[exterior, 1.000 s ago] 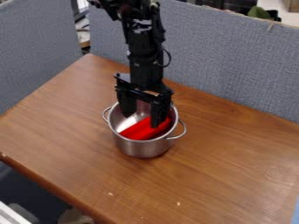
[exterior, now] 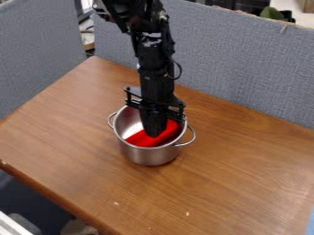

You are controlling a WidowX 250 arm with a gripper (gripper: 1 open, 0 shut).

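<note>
A steel pot (exterior: 150, 154) with two wire handles stands in the middle of the wooden table. Inside it lies a bright red object (exterior: 143, 139). My black gripper (exterior: 154, 128) hangs down into the pot over the red object, its tips low within the rim; whether they are shut or touch the object is too dark to make out.
Grey padded panels (exterior: 233, 73) border the table at the back and left. The wooden tabletop (exterior: 245, 184) is clear to the left, right and front of the pot.
My gripper has shifted a little to the right and down, deeper into the pot over the red object. The pot stays in place.
</note>
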